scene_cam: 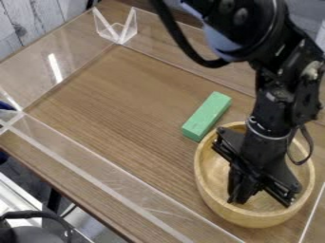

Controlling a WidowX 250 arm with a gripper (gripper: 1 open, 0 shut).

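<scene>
The black arm reaches down from the upper right, its gripper (238, 190) lowered inside a wooden bowl (241, 216) at the lower right. The gripper looks shut, with nothing visible between its fingers, though the bowl's floor under it is mostly hidden. A green block (206, 116) lies on the wooden table (114, 95) just above and left of the bowl.
A clear plastic piece (114, 28) stands at the back left. Clear plastic walls run along the left and front of the table. The middle and left of the tabletop are free. Black cables lie beyond the table's lower left edge.
</scene>
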